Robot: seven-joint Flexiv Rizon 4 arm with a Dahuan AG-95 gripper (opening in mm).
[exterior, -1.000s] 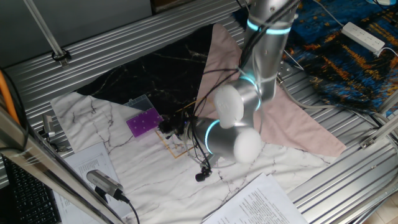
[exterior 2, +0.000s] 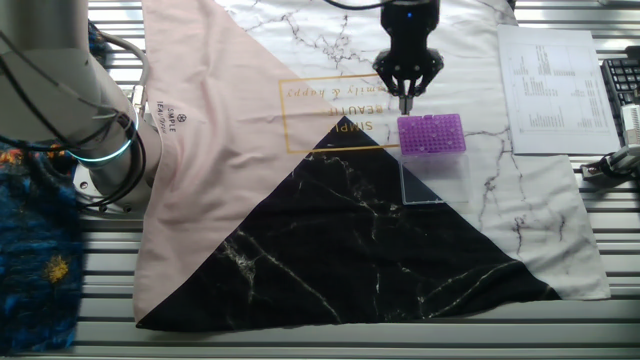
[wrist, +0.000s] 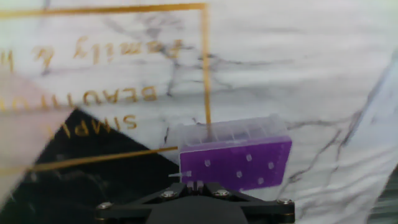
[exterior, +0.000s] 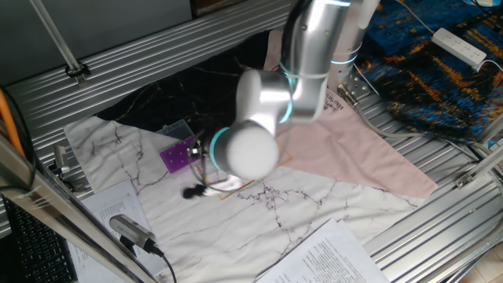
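A purple rack with a grid of holes lies on the cloth beside a clear lid. Several small pale tubes dot its purple face in the wrist view. My gripper points down near the rack's far left corner in exterior view 2. At the bottom of the wrist view, the gripper has its fingertips together. A thin pale piece shows just beyond them, at the rack's left edge; whether they touch it is unclear. In exterior view 1 the arm partly hides the gripper, beside the purple rack.
The patterned cloth around the rack is mostly clear. Printed sheets lie on its far right in exterior view 2. A camera on a stand and a metal post occupy exterior view 1's lower left.
In exterior view 1, the arm has swung left and its wrist has come closer to the purple rack. The rack and lid have stayed in place.
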